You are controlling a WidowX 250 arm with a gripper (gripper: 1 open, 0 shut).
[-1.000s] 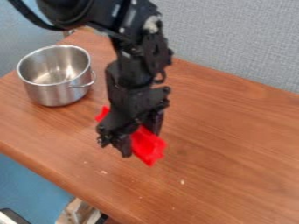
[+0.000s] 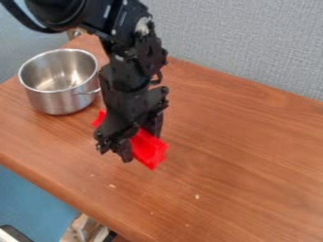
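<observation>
My black gripper [image 2: 127,142] reaches down over the middle-left of the wooden table, shut on a red object [image 2: 149,151] that is partly hidden behind the fingers. Its red ends show on either side of them. A steel pot [image 2: 51,85] with handles stands to the left, behind the gripper and apart from the red object.
The wooden table [image 2: 240,161] is bare to the right, apart from a few small pale specks near the front. A grey textured wall rises at the back. The table's left edge drops to a blue surface, with some hardware at the bottom left.
The gripper and the red object have shifted slightly to the left and up in the view over the last second. The pot has not moved.
</observation>
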